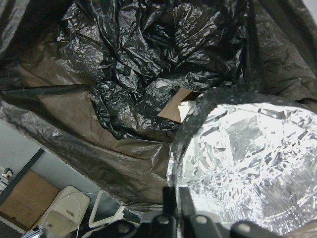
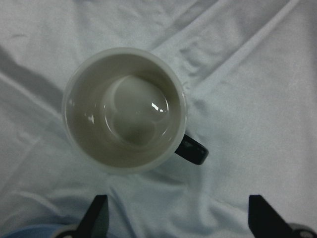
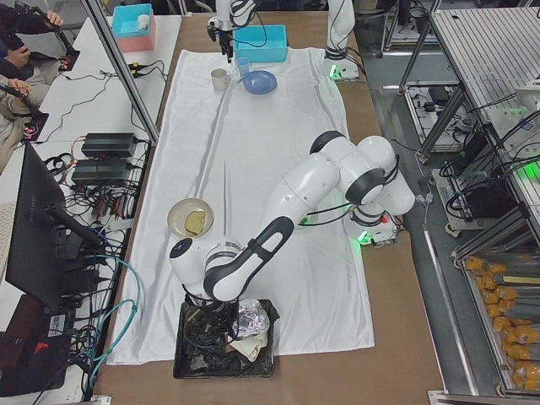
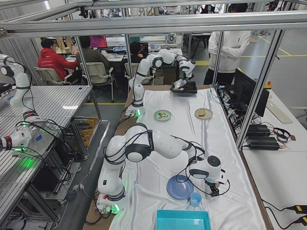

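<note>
My left gripper is over the black bag-lined bin (image 3: 192,363), its fingers shut on a crumpled silver foil sheet (image 1: 242,163), which covers the right of the left wrist view. Cardboard (image 1: 171,109) and paper scraps lie in the bin. My right gripper is open at the far end, above a white mug (image 2: 89,139) with a dark handle, nothing between its fingers.
A beige plate with yellow food (image 3: 177,219), a green plate (image 4: 158,116), a blue plate (image 4: 175,191), a blue cup (image 4: 195,201) and a turquoise tray (image 4: 182,220) stand on the white cloth.
</note>
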